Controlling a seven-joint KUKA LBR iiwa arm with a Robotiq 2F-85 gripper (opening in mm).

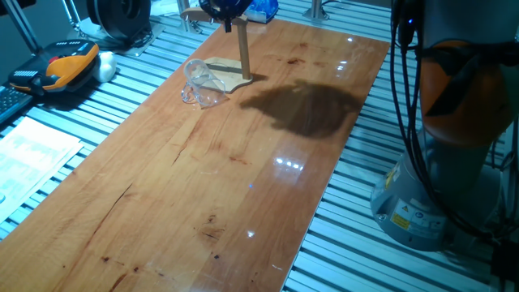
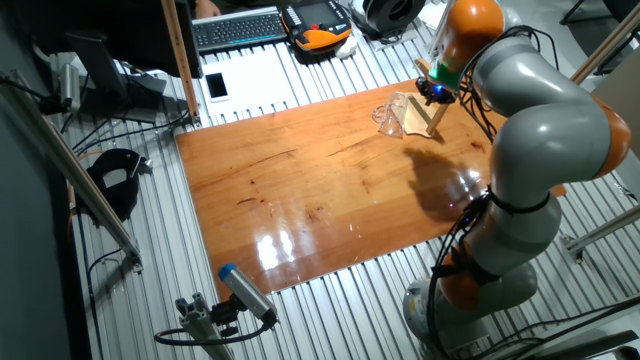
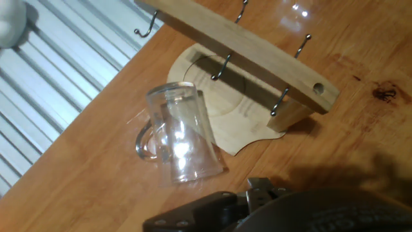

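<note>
A clear glass mug appears to lie on its side on the wooden board, its handle to the left in the wrist view. It is close beside the round-ended base of a wooden mug stand, whose crossbar carries several metal hooks. The same mug shows left of the stand's post in exterior view 1. High over the stand is my gripper, apart from the mug. Only dark parts of it enter the bottom of the wrist view, and the state of its fingers does not show clearly. No object is visible in it.
Most of the wooden board is bare. The stand's upright post and hooked crossbar rise near my gripper. Beyond the board's far edge lie an orange-and-black device, a white round object and paper sheets.
</note>
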